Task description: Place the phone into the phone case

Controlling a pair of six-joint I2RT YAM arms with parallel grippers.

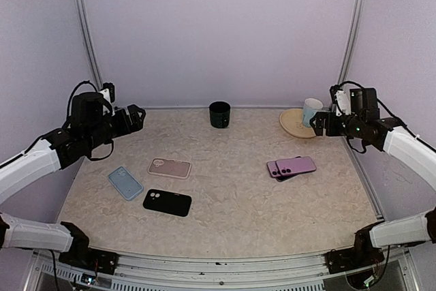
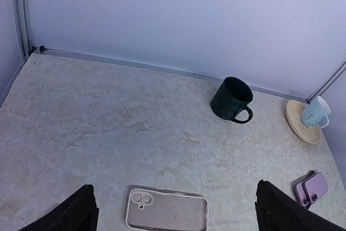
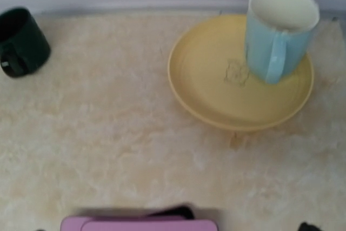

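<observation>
On the left half of the table lie three flat phone cases: a pink case [image 1: 169, 168], a blue case [image 1: 126, 183] and a black case [image 1: 167, 202]. The pink case [image 2: 166, 210] also shows low in the left wrist view. Purple phones [image 1: 296, 166] lie overlapping in a small stack at the right, with a dark one under them; their bottom edge [image 3: 146, 225] is cut off in the right wrist view. My left gripper [image 1: 137, 118] hangs above the table's back left, open and empty. My right gripper [image 1: 317, 124] is open and empty near the plate.
A dark green mug [image 1: 219, 114] stands at the back middle. A light blue mug [image 3: 281, 33] stands on a yellow plate [image 3: 216, 96] at the back right. The table's centre and front are clear.
</observation>
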